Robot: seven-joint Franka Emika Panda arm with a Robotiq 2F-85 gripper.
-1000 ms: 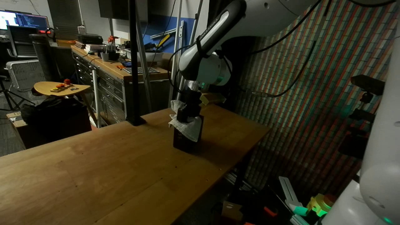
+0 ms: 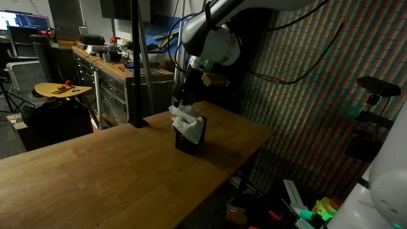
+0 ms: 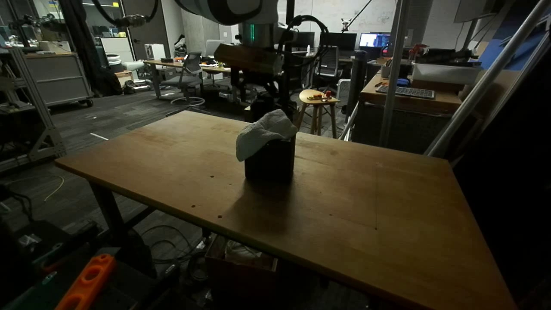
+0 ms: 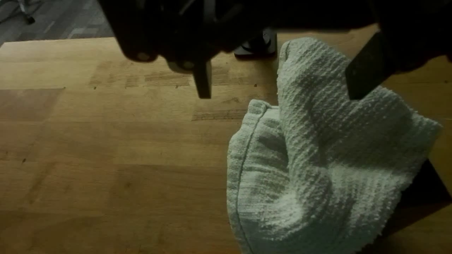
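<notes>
A pale, ribbed cloth (image 2: 189, 125) lies bunched over the top of a dark box-like container (image 2: 183, 144) and hangs down one side. The second exterior view shows the cloth (image 3: 268, 131) draped across the top of the container (image 3: 269, 161), which stands upright on the table. In the wrist view the cloth (image 4: 322, 169) fills the right half, with only a dark corner of the container showing. My gripper is open above the cloth, its fingers wide apart and nothing held. One finger (image 4: 367, 67) overlaps the cloth in that view; the other is over bare wood.
The wooden table (image 2: 114, 171) is otherwise clear around the container. A black upright post (image 2: 135, 76) stands at the table's far edge. Behind it is a workbench (image 2: 110, 68) with tools and a keyboard.
My gripper has risen from the container and cloth, moving up and slightly back. The cloth stays on the container, its upper part now in full view.
</notes>
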